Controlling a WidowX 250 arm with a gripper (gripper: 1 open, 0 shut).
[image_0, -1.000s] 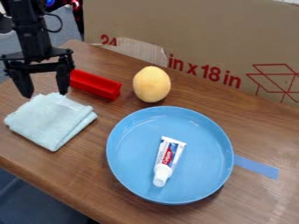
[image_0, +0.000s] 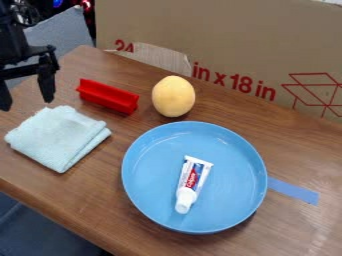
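My black gripper (image_0: 24, 88) is at the upper left edge, partly out of frame, open, above and left of a folded light-blue cloth (image_0: 54, 138). A red block-shaped object (image_0: 110, 96) lies behind the cloth, with a yellow rounded object (image_0: 173, 96) to its right. A white toothpaste tube (image_0: 191, 185) lies in the blue plate (image_0: 152, 205) at the front right.
A large cardboard box (image_0: 241, 45) stands along the back. The wooden table (image_0: 287, 145) has bare room to the right of the plate, where a strip of blue tape (image_0: 294, 192) is stuck. The table's edge runs along the lower left.
My gripper has moved left, toward the frame's edge, away from above the cloth and red object. The objects on the table have not visibly moved.
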